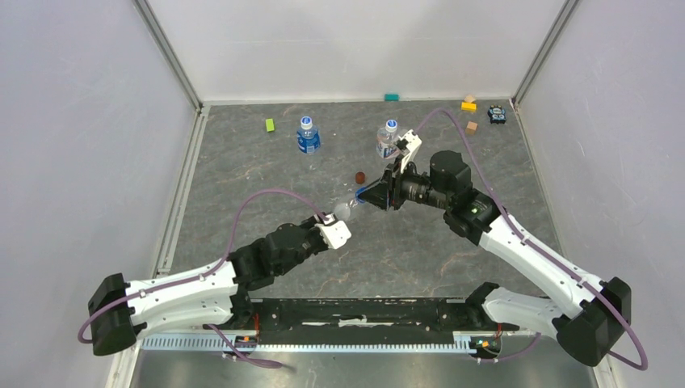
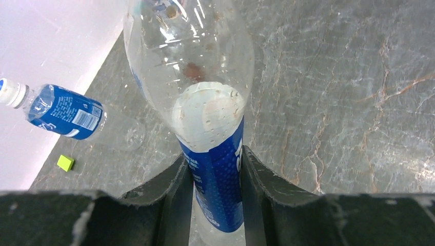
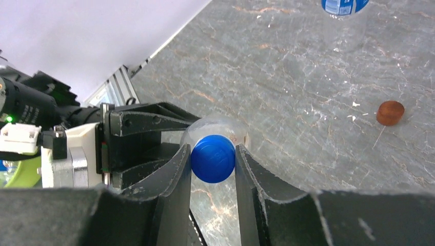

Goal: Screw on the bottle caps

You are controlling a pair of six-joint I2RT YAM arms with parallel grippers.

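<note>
A clear bottle with a blue label (image 2: 214, 179) is gripped by my left gripper (image 1: 329, 220), its upper end pointing toward the right gripper in the top view. My right gripper (image 1: 367, 196) is shut on a blue cap (image 3: 213, 159), which lines up with that bottle's end; whether they touch or the threads engage I cannot tell. Two other bottles stand at the back, one with a blue label (image 1: 308, 139) (image 2: 77, 114), the other (image 1: 387, 142) right of it, both with caps on top.
A brown disc (image 1: 360, 177) (image 3: 390, 113) lies mid-table. A green block (image 1: 270, 124), teal block (image 1: 392, 97), yellow block (image 1: 468, 107), wooden block (image 1: 472, 127) and small dark object (image 1: 497, 115) lie toward the back. The front middle of the table is clear.
</note>
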